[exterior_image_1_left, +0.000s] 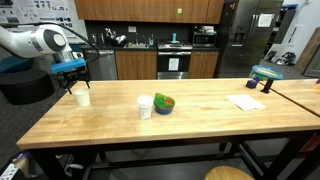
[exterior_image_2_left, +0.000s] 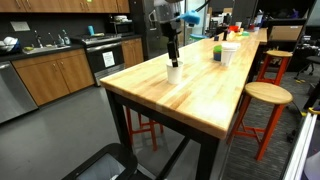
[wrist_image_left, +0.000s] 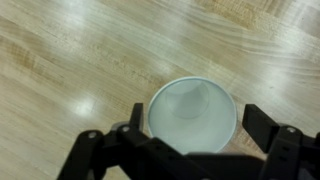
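A white cup (exterior_image_1_left: 82, 97) stands upright near the left end of the wooden table, its round opening facing up in the wrist view. Inside, the cup (wrist_image_left: 192, 114) looks empty. Directly over it hangs my gripper, open, its two black fingers (wrist_image_left: 261, 125) spread to either side of the rim. From the side, the gripper (exterior_image_2_left: 174, 57) points down with its tips about level with the cup's top. Whether a finger touches the cup (exterior_image_2_left: 175, 75) cannot be told.
Mid-table stand another white cup (exterior_image_1_left: 146, 106) and a blue bowl (exterior_image_1_left: 164, 107) with green and red things in it. White paper (exterior_image_1_left: 245, 102) lies to the right. A stool (exterior_image_2_left: 268, 94) is beside the table. The table's front left is clear.
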